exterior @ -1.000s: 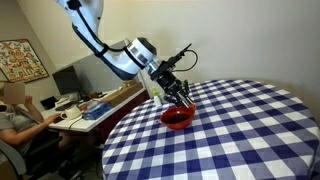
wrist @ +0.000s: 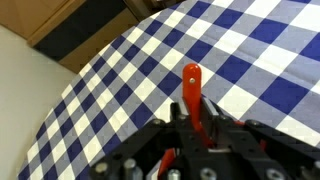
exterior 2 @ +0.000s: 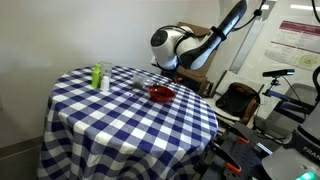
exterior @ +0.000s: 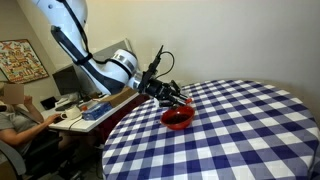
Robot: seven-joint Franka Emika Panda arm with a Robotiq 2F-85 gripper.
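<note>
A red bowl rests on the blue-and-white checked tablecloth; exterior view 2 also shows the bowl. At its far rim in exterior view 1 is my gripper, low and tilted. In the wrist view a slim red handle with a rounded end runs up between the fingers, and my gripper is shut on it. Part of the red bowl shows below, mostly behind the fingers. Whether the handle belongs to the bowl or to a separate utensil, I cannot tell.
A green bottle and a white bottle stand on the table in exterior view 2, close to clear containers. Broad bare tablecloth lies to the bowl's right. A person sits at the left by a desk.
My arm has come down and its wrist leans flatter, with the gripper tilted more toward the horizontal at the bowl's rim. The bowl stays in about the same place.
</note>
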